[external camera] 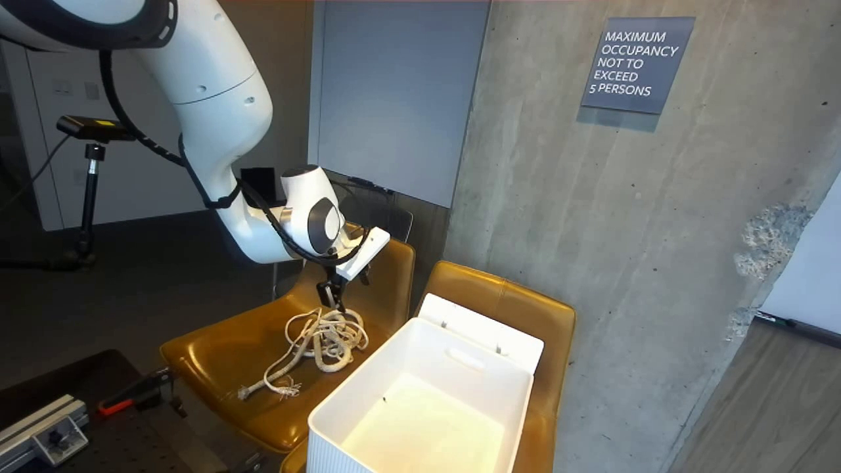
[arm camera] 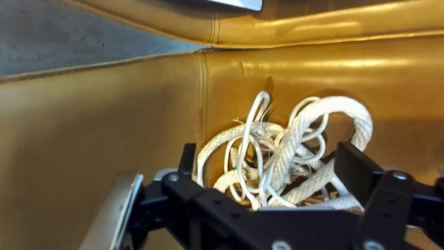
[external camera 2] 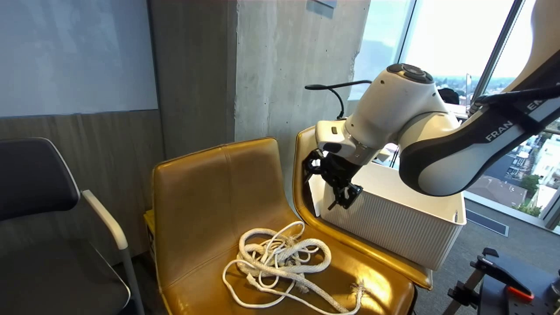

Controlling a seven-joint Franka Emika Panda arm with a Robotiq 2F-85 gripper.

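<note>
A tangled white rope [external camera: 327,340] lies in loose loops on the seat of a tan leather chair [external camera 2: 225,183]. One frayed end trails toward the seat's front. My gripper [external camera: 335,303] hangs over the back part of the pile, its fingers apart. In the wrist view the fingertips [arm camera: 188,160] stand wide on either side of the rope [arm camera: 287,154], and nothing is held. The second exterior view shows the gripper [external camera 2: 336,202] above the seat, clear of the rope [external camera 2: 283,257]. Whether a finger touches any strand cannot be told from the wrist view alone.
An empty white bin [external camera: 426,378] with ribbed sides stands on the neighbouring tan chair [external camera: 504,292]. The chair's backrest [arm camera: 104,125] rises close beside the gripper. A dark table with a clamp [external camera: 138,390] is at the front left.
</note>
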